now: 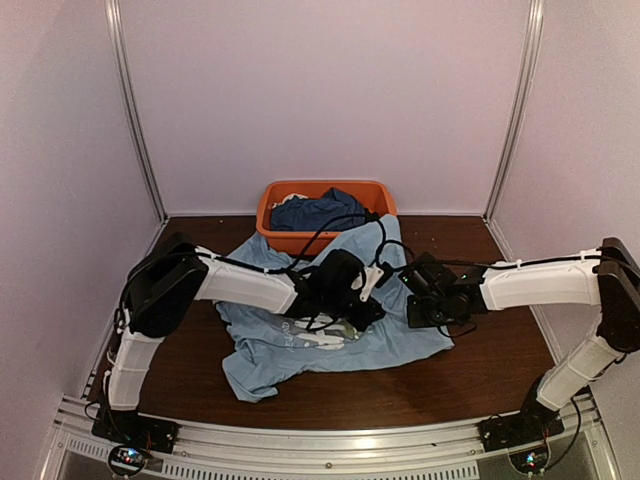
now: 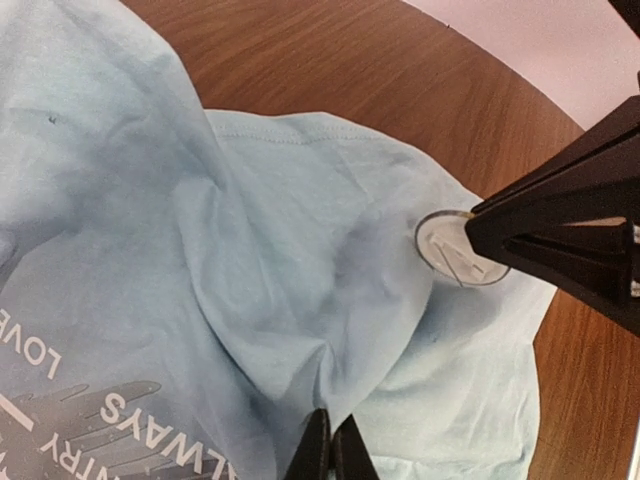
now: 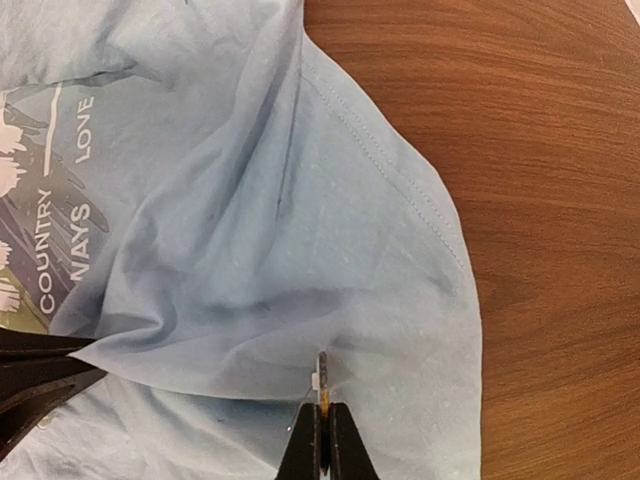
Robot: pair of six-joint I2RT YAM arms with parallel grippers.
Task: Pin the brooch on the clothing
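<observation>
The light blue shirt (image 1: 290,372) lies spread on the table. My left gripper is shut on a raised fold of its cloth, drawn up into a peak in the left wrist view. Across from it, my right gripper is shut on the edge of the round brooch (image 2: 448,240). The brooch's back, with a thin pin across it, faces the left wrist camera; in the right wrist view it appears edge-on. In the left wrist view a gap separates brooch and pinched fold. From the top view, the arms hide the brooch.
An orange bin (image 1: 268,205) holding dark blue cloth (image 1: 318,211) stands behind the shirt. Bare brown table (image 1: 490,375) lies to the right and along the front. Printed lettering (image 2: 150,435) marks the shirt near the left gripper.
</observation>
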